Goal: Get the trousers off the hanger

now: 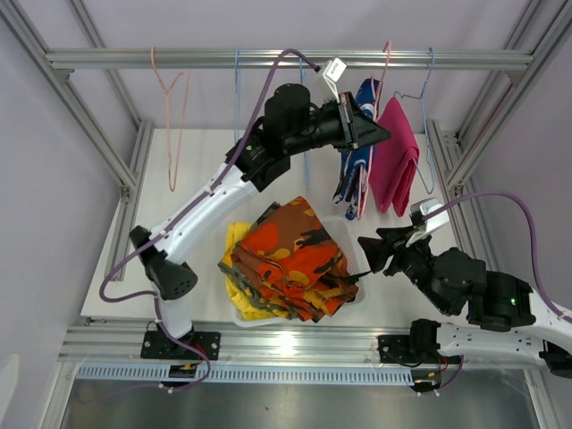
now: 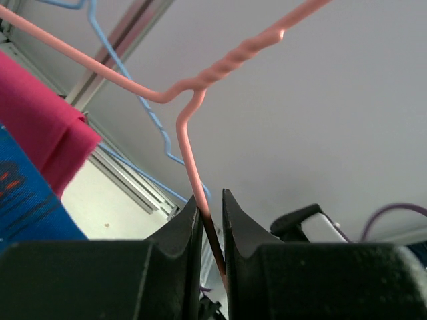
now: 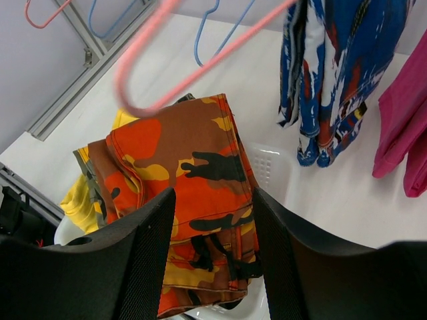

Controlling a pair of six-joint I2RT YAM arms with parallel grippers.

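Observation:
My left gripper [image 1: 365, 132] is up by the rail at the pink hanger [image 2: 189, 143] carrying blue patterned trousers [image 1: 356, 161]; in the left wrist view the hanger's wire runs down to its nearly closed fingertips, but whether they grip it is unclear. The trousers also show in the right wrist view [image 3: 337, 73], with a blurred pink hanger bottom in front. My right gripper [image 1: 382, 250] waits lower right, beside the bin, fingers apart and empty. Magenta trousers [image 1: 393, 156] hang on a blue hanger just right of the patterned pair.
A white bin [image 3: 287, 187] of folded camouflage and yellow garments [image 1: 286, 259] stands on the board below. Empty pink and blue hangers hang left along the rail [image 1: 206, 58]. Bare board [image 1: 161, 268] flanks the bin.

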